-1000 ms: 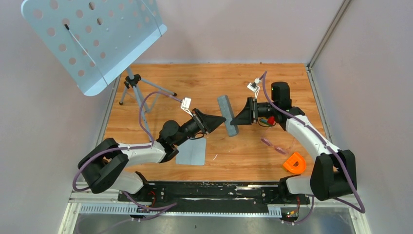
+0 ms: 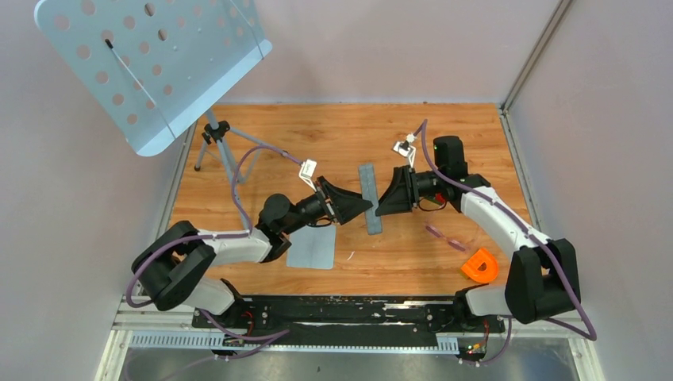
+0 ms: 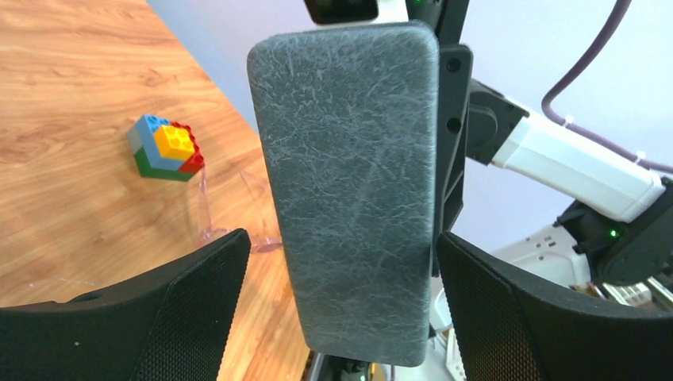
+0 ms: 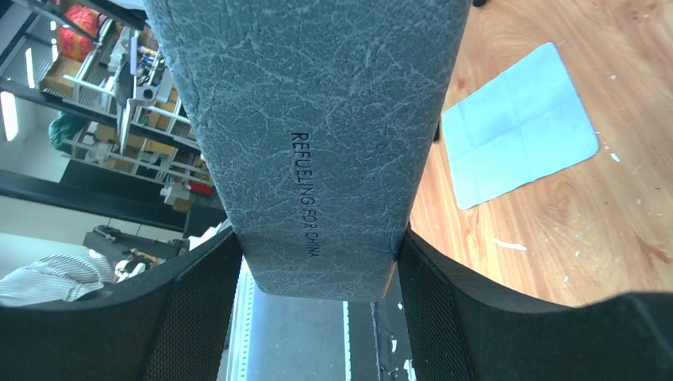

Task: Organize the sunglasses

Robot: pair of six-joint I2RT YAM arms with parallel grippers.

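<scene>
A grey, leather-textured sunglasses case (image 2: 369, 181) is held up over the middle of the table. Its lettered side faces the right wrist view, where my right gripper is shut on its two edges. From the opposite side, my left gripper stands open at the case (image 3: 349, 175); a gap shows beside its left finger, while its right finger lies close to the case edge. The pinkish sunglasses (image 2: 446, 238) lie unfolded on the table at the right. A pale blue cloth (image 2: 312, 252) lies flat below the left arm.
Toy bricks (image 3: 167, 147) sit on the wood beneath the right arm. An orange ring-shaped object (image 2: 480, 266) lies at the front right. A tripod (image 2: 218, 135) stands at the back left. The back middle of the table (image 2: 341, 131) is clear.
The case has turned from a slant to nearly straight in the top view. My left gripper has shifted slightly right, and my right gripper slightly left, closing in on each other.
</scene>
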